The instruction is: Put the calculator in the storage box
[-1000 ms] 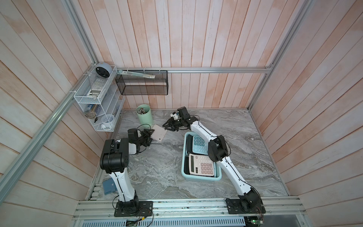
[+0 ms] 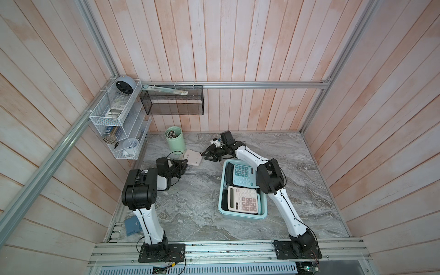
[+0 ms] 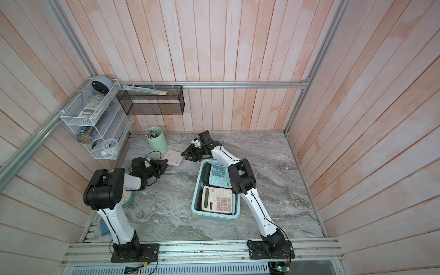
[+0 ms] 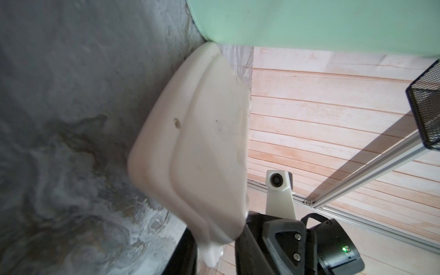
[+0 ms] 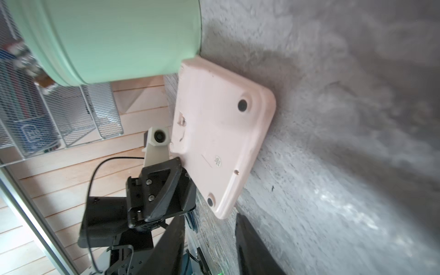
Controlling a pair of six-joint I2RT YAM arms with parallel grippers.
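The pale pink calculator (image 5: 220, 123) stands tilted, its back with dark feet turned to my right wrist camera; its keys are hidden. Beside it rises a green cup. In the left wrist view, one end of the calculator (image 4: 206, 146) reaches in between the fingers of my left gripper; whether they clamp it is unclear. My right gripper is open, its fingers apart and empty, just off the calculator's lower corner. The light blue storage box (image 2: 221, 197) sits to the right of the calculator, with a blue calculator and a pink one inside.
The green cup (image 2: 176, 141) holds several small items close behind the calculator. A white wire shelf (image 2: 121, 119) hangs at the left and a black mesh basket (image 2: 171, 107) on the back wall. Bare table (image 2: 197, 206) lies left of the box.
My right gripper moved right. The calculator has shifted slightly backward. The left gripper stays at its left end. The box moved marginally left.
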